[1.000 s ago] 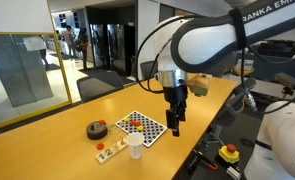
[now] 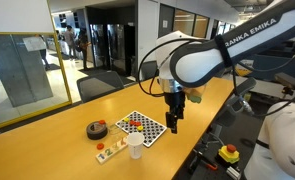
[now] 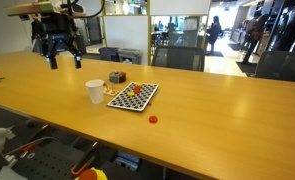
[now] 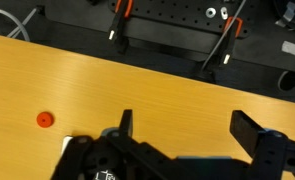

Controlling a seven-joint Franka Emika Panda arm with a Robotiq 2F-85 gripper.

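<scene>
My gripper hangs open over the bare table near its front edge, with nothing between its fingers. In exterior view 2 the gripper (image 3: 65,62) is at the left, well above the tabletop. A white cup (image 2: 135,148) stands on the table, apart from the gripper. Behind it lies a white dotted tray (image 3: 123,103) with small red and yellow pieces (image 3: 137,89) on it. A small red disc (image 3: 153,120) rests alone on the wood; the wrist view has a red disc (image 4: 44,119) at far left.
A dark round container (image 2: 97,131) and a pale block with small items (image 2: 111,151) are near the cup. Most of the table (image 3: 227,110) is clear. Below its front edge sits dark equipment (image 4: 187,30).
The hand appears slightly turned in exterior view 1 compared with about a second ago. The cup, tray and other table objects stay where they were.
</scene>
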